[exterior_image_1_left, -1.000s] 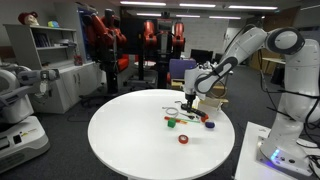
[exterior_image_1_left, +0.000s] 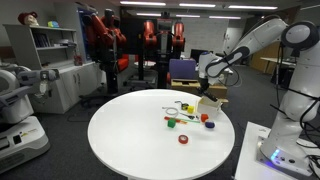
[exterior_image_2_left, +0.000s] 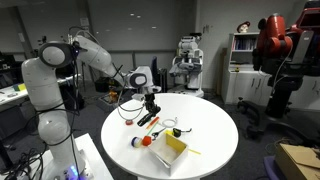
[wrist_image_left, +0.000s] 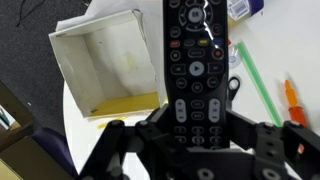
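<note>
A long black remote control with many buttons is clamped in my gripper, which is shut on it. In exterior view 2 the gripper hangs above the table with the dark remote slanting down below it. Nothing supports the remote from beneath in that view. An open white box, empty as far as its inside shows, lies to the left of the remote in the wrist view. The same box stands near the front of the table in exterior view 2.
A green pencil and an orange pen-like tool lie on the table, with black-handled scissors beside the remote. A red block and a dark cylinder stand near the box. The left part of the round white table is clear.
In exterior view 1 the arm has swung right and risen from among the small objects, bringing the gripper up towards the box. The objects on the table look unmoved.
</note>
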